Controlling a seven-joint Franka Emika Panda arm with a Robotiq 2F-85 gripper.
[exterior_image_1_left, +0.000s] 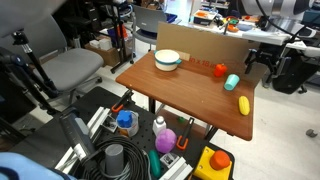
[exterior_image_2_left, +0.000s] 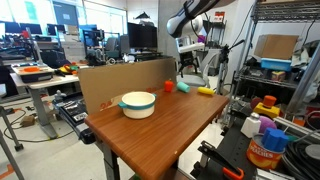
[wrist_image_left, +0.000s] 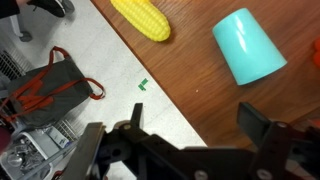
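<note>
A teal cup (exterior_image_1_left: 231, 82) lies tipped on its side near the far right of the brown table; the wrist view shows the cup (wrist_image_left: 248, 47) at upper right. Yellow corn (exterior_image_1_left: 244, 105) rests nearer the right edge, and the corn (wrist_image_left: 143, 17) is at the top of the wrist view. Beside the cup sits a red tomato-like item (exterior_image_1_left: 220, 70). A white bowl (exterior_image_1_left: 167, 60) with a teal band stands at the far left. My gripper is open above the table's edge, its dark fingers spread and nothing between them. The cup is apart from the fingers.
A cardboard panel (exterior_image_1_left: 205, 45) stands along the table's far side. The middle of the table (exterior_image_1_left: 185, 90) is bare. Off the near side are a dark surface with bottles, a cable coil (exterior_image_1_left: 112, 160) and a yellow box with an orange knob on top.
</note>
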